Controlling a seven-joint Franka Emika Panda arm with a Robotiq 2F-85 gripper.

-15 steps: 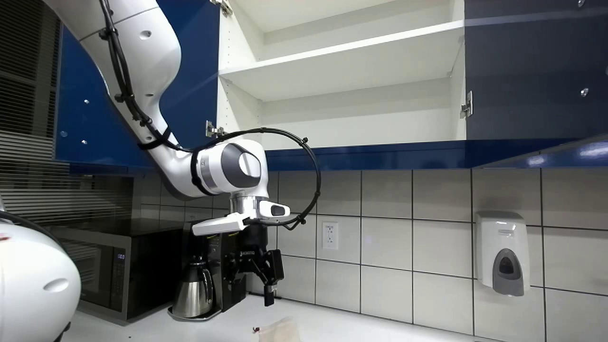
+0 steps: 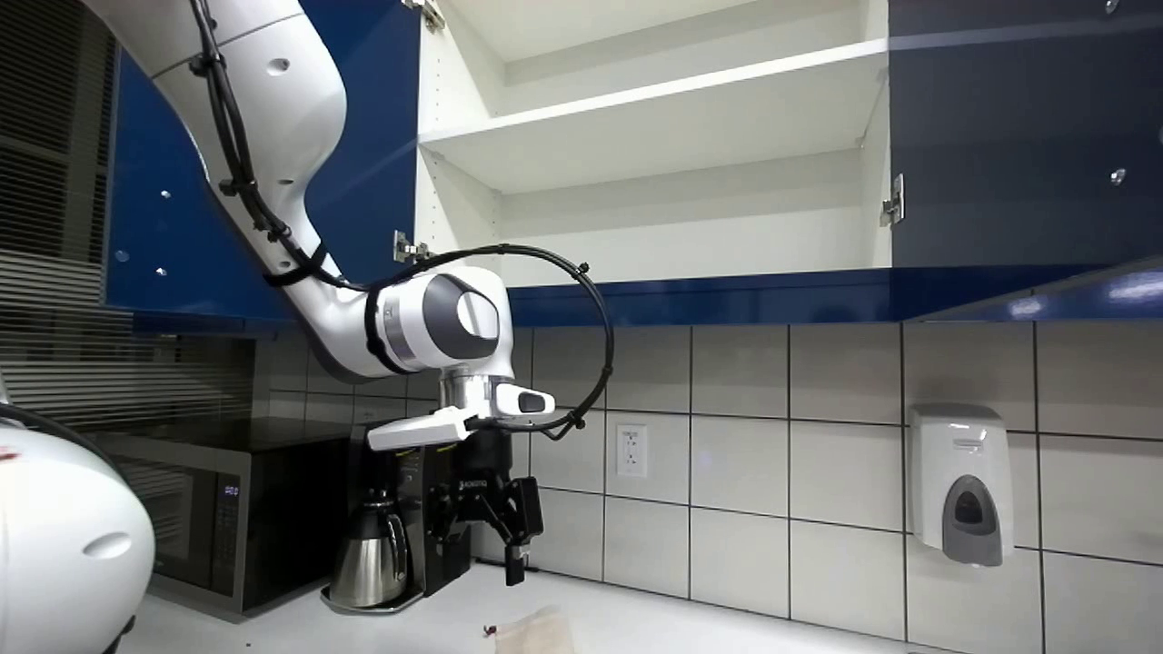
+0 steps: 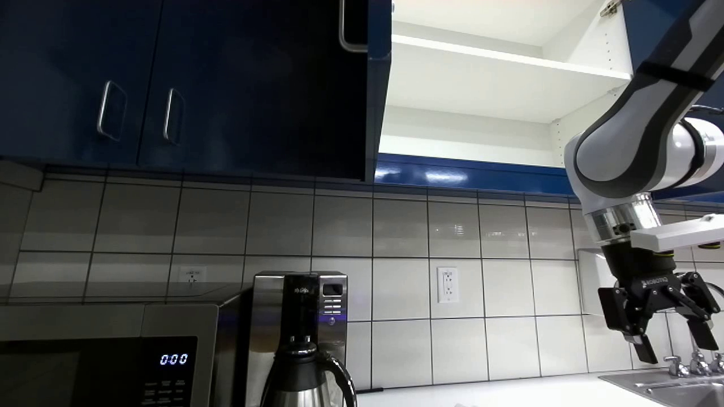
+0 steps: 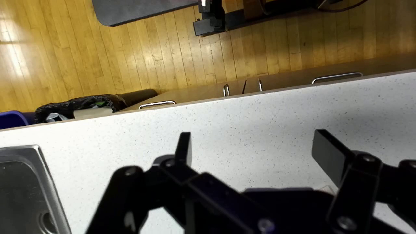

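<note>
My gripper stands open above the white speckled counter [image 4: 249,113], its two black fingers wide apart with nothing between them. In exterior view 2 the gripper [image 3: 680,354] points downward at the right, with the wall tiles and sink behind it. From exterior view 1, the gripper [image 2: 514,576] hangs in front of the coffee maker area, clear of the counter. A beige flat item [image 2: 536,632], perhaps cloth or a bag, lies on the counter at the bottom edge of that view; what it is I cannot tell.
A coffee maker with a steel carafe [image 2: 372,561] and a microwave [image 2: 207,523] stand to the left. Overhead, an open cabinet has empty white shelves [image 2: 676,120]. A soap dispenser [image 2: 961,480] hangs on the wall. The sink [image 4: 23,187] lies beside clear counter.
</note>
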